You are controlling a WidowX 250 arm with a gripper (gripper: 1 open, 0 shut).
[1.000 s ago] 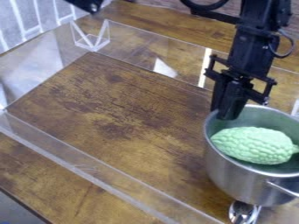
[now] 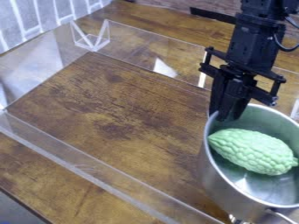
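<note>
A steel pot (image 2: 239, 192) at the lower right holds a pale green, bumpy vegetable (image 2: 251, 150), like a bitter melon. My black gripper (image 2: 228, 114) comes down from the top right to the pot's left-back rim, its tips shut at that rim. Whether the rim is between the fingers I cannot tell.
A wooden surface (image 2: 105, 114) with clear plastic walls around it takes up the middle and left, mostly free. A pale grey, brick-patterned wall (image 2: 35, 17) stands at the back left. A metal object peeks out below the pot.
The pot and vegetable have shifted slightly and the pot's tilt differs a little. My gripper stays at the rim, moved slightly with it.
</note>
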